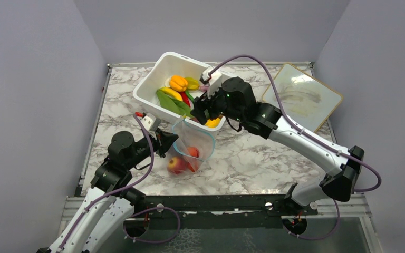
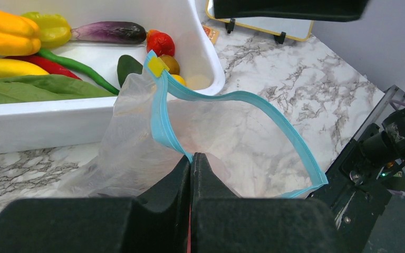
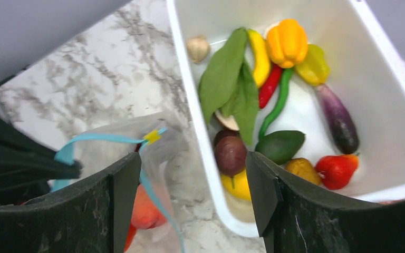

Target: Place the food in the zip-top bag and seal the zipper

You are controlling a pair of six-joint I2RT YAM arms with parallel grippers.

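Observation:
The clear zip top bag (image 1: 200,139) with blue zipper stands open at the table's middle, reddish fruits (image 1: 177,165) in its bottom. My left gripper (image 1: 173,138) is shut at the bag's rim; in the left wrist view its tips meet on the blue zipper edge. My right gripper is open above the bag and the near wall of the white bin (image 1: 153,79), nothing between its fingers. The bin holds peppers (image 3: 287,42), leafy greens (image 3: 224,74), an eggplant (image 3: 337,118) and other produce.
A whiteboard (image 1: 300,97) lies at the back right, partly behind my right arm. The marble table is clear at the front right and along the left back.

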